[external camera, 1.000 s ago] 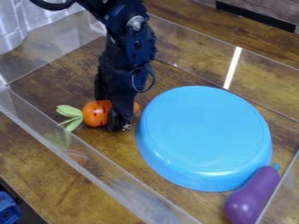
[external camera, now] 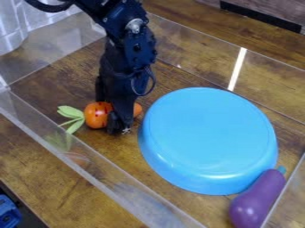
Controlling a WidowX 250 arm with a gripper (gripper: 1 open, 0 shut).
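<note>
My dark gripper (external camera: 117, 112) reaches down from the top of the view onto an orange carrot (external camera: 98, 115) with pale green leaves (external camera: 70, 117), lying on the wooden floor of a clear-walled enclosure. The fingers straddle or cover the carrot's middle, and orange shows on both sides of them. Whether they are shut on it is hidden.
A large blue upturned round dish (external camera: 208, 138) fills the right side, close beside the gripper. A purple eggplant (external camera: 254, 200) lies at the lower right. Clear walls edge the space. Bare wood shows behind and at lower middle. A blue object (external camera: 6, 212) sits outside at lower left.
</note>
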